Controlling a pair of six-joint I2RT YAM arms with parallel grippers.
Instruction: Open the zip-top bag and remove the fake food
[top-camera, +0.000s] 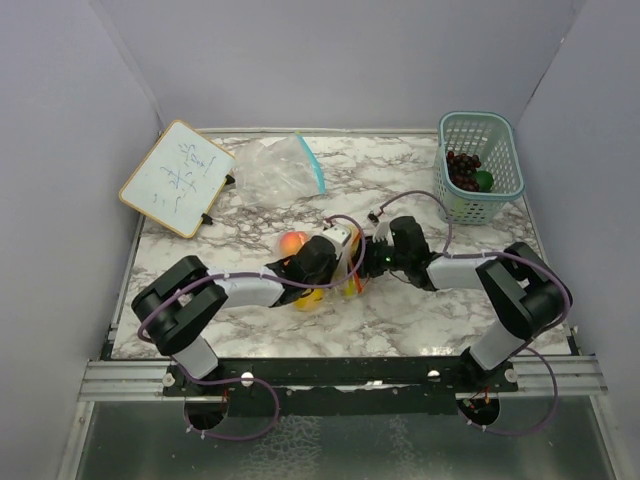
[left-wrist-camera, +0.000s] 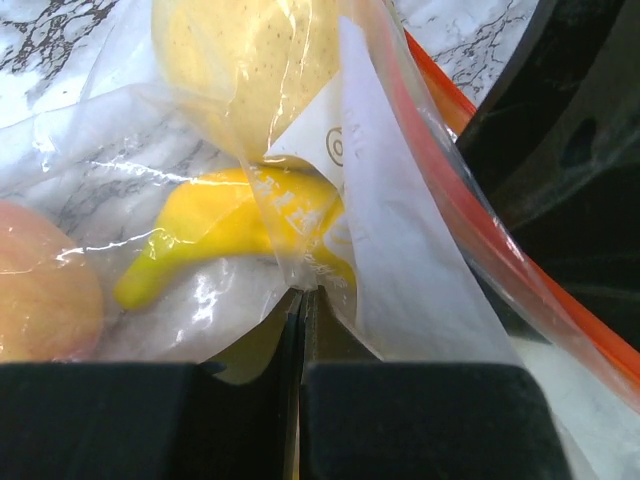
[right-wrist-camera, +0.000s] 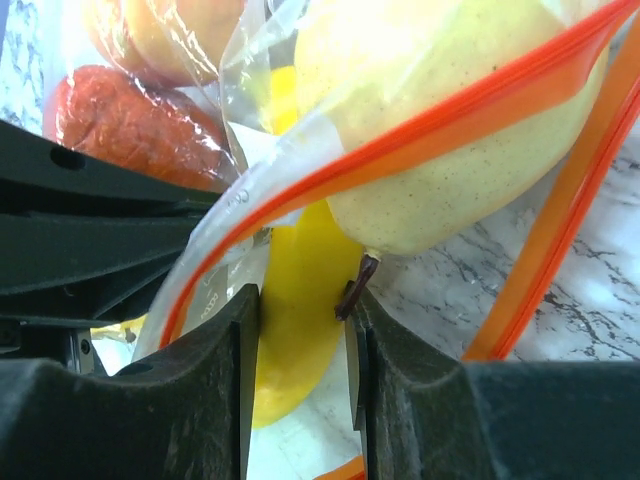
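Note:
The clear bag with orange zip strip (right-wrist-camera: 546, 270) holds a yellow banana-like piece (right-wrist-camera: 305, 310), a pale round piece (right-wrist-camera: 460, 150), a red piece (right-wrist-camera: 135, 125) and a peach-coloured piece (left-wrist-camera: 40, 285). My left gripper is shut at the bag's plastic, with no food between its fingers. My right gripper is inside the opening, its fingers either side of the yellow piece; whether they grip it cannot be told. In the top view both grippers meet over the bag at the centre.
A green basket (top-camera: 477, 130) with grapes and a green item stands back right. An empty bag (top-camera: 275, 170) and a whiteboard (top-camera: 175, 175) lie back left. The table's front left is mostly clear.

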